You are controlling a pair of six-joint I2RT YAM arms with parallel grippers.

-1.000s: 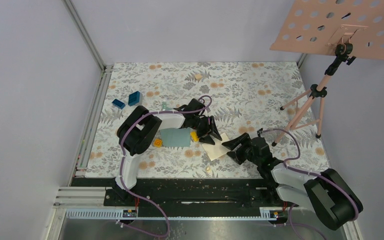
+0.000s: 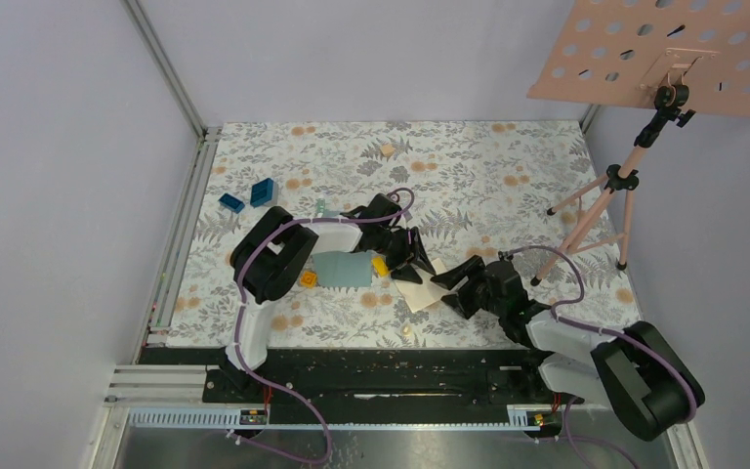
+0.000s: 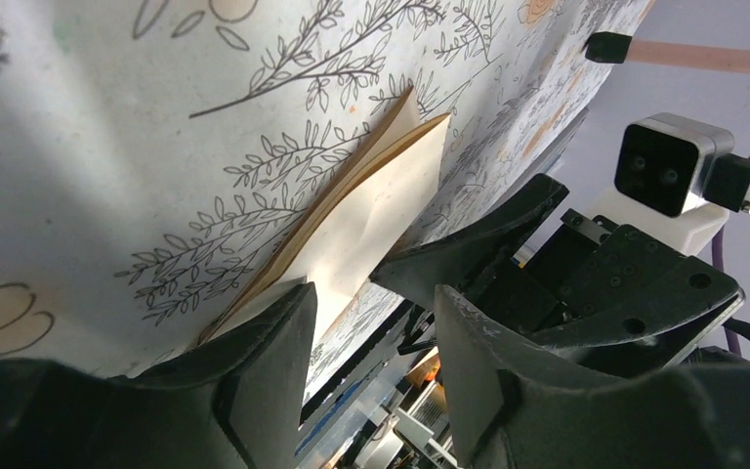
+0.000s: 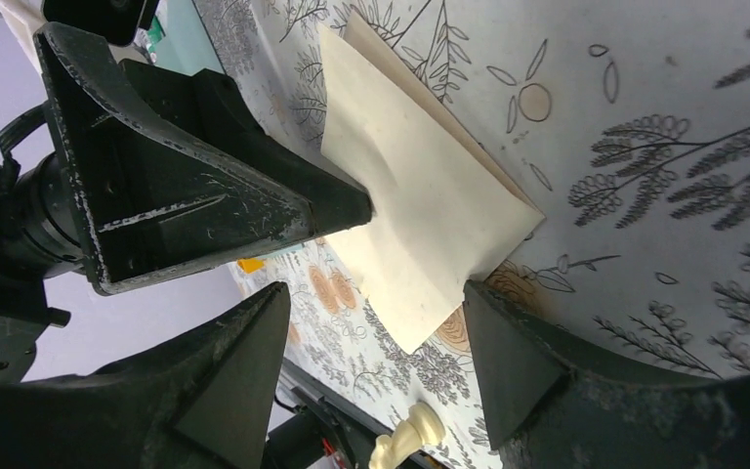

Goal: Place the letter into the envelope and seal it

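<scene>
A cream folded paper [image 2: 420, 296] lies flat at the front middle of the table. Its layers [image 3: 371, 176] stand slightly apart along one edge in the left wrist view; whether letter, envelope or both, I cannot tell. Over its left part rests my left gripper [image 2: 425, 276], fingers parted, one fingertip [image 3: 298, 308] beside the paper's near end. From the right wrist view, a left finger [image 4: 347, 203] is against the paper's face. My right gripper [image 2: 439, 291] is at the right edge, open, with a paper corner [image 4: 508, 230] by one fingertip.
A blue-green sheet [image 2: 344, 271] lies under the left arm, with yellow pieces [image 2: 308, 278] near it. A small pale knob-like piece [image 4: 410, 435] sits in front of the paper. Blue boxes [image 2: 264, 192] stand at back left; a tripod [image 2: 586, 230] stands at right. The back is mostly clear.
My right gripper has come slightly left at the paper's edge. The left arm and the paper look unmoved.
</scene>
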